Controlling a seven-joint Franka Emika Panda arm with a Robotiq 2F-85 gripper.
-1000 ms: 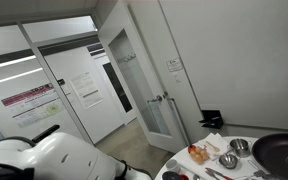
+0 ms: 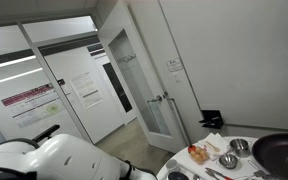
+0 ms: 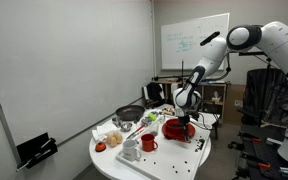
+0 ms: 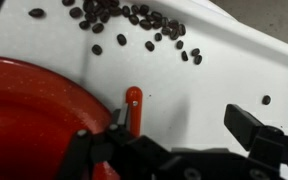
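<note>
In the wrist view my gripper stands open, one black finger [image 4: 252, 133] at the right and the other over the edge of a large red dish [image 4: 39, 110]. A red handle with a metal rivet near its end [image 4: 134, 105] rises between the dish and the white surface; its lower part is hidden behind the gripper. Dark beans [image 4: 154, 22] lie scattered along the top. In the second exterior view the gripper [image 3: 188, 121] is low over the red dish [image 3: 171, 131]. The first exterior view shows only the white arm [image 2: 54, 158].
Red mug [image 3: 149, 142], white mug [image 3: 131, 150] and a white tray [image 3: 169, 172] are near the dish. Behind stand a black pan [image 3: 130, 113], metal bowls [image 2: 238, 146] and utensils. Loose beans lie on the white surface [image 4: 209, 95], which is otherwise mostly bare there.
The white arm at the lower left has shifted slightly lower over the last second. The objects on the table look the same.
</note>
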